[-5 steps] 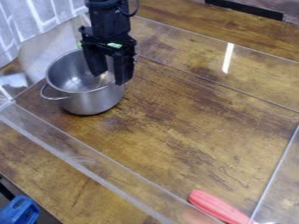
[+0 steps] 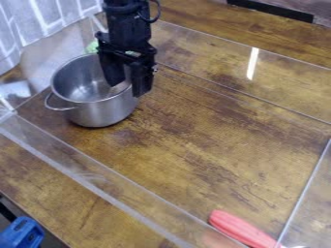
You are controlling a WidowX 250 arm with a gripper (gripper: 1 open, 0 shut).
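A steel pot with a side handle stands on the wooden floor at the upper left of the tray. The black robot arm reaches down from the top, and its gripper is at the pot's right rim, partly over the opening. Whether the fingers are open or shut is hard to make out against the dark body. A small green item shows behind the arm, partly hidden.
A red-handled object lies at the bottom right. A blue object sits at the lower left corner. Clear plastic edges border the wooden surface, which is bare at centre and right.
The arm and gripper have shifted slightly about the pot's rim. The pot looks nearly in the same place.
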